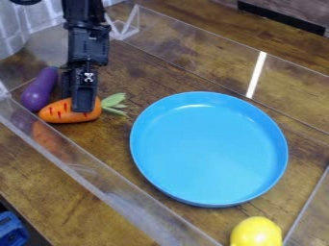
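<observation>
My black gripper (81,96) points down from the top left, its tips low over the orange carrot (68,112), which lies with its green leaves toward the right. The gripper is open; whether the carrot sits between the fingers is hard to tell, as the arm hides part of it. A purple eggplant (37,90) lies just left of the carrot and gripper.
A large blue plate (209,149) fills the right middle. A yellow ball-shaped item (256,232) is at the bottom right, and a blue object (8,231) at the bottom left. Clear walls edge the wooden surface, whose upper middle is free.
</observation>
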